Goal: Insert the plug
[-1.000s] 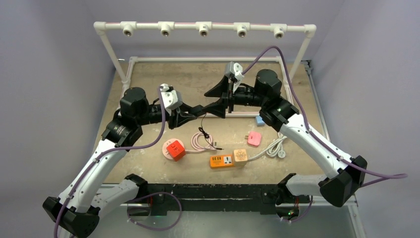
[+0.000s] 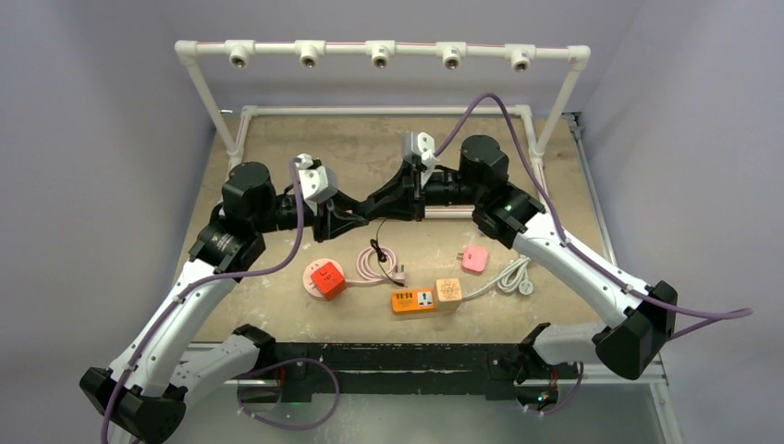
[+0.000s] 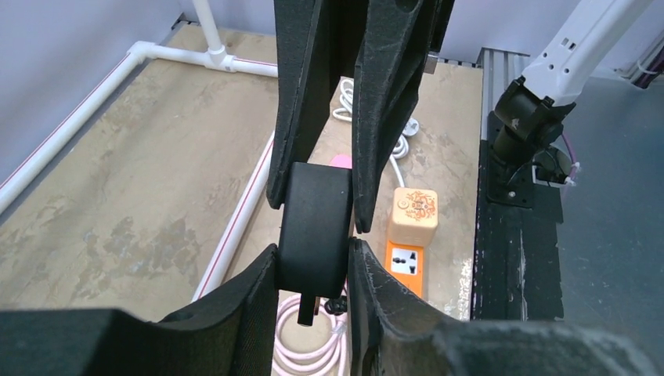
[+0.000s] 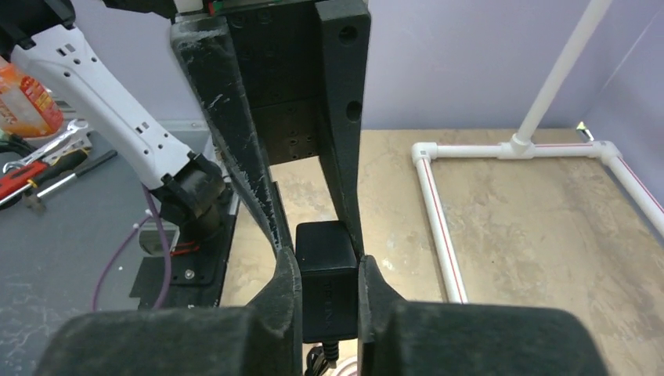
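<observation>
A black plug adapter [image 3: 314, 229] with a thin cable hangs in the air between both grippers. In the left wrist view my left gripper's fingertips [image 3: 313, 262] flank its lower part; whether they still grip is hard to tell. In the right wrist view my right gripper is shut on the adapter from the opposite side. On the table, in the top view, lie an orange power strip [image 2: 411, 301], a cream cube socket [image 2: 448, 292], a red socket block [image 2: 329, 279] on a round base and a pink plug block [image 2: 472, 258].
A white pipe frame [image 2: 384, 48] with fittings spans the back. Coiled white cable [image 2: 513, 277] lies at the right and a pink cable coil [image 2: 374, 259] at the centre. The back of the table [image 2: 328, 148] is otherwise clear.
My right gripper has moved left to the adapter and closed on it. The left arm has barely moved.
</observation>
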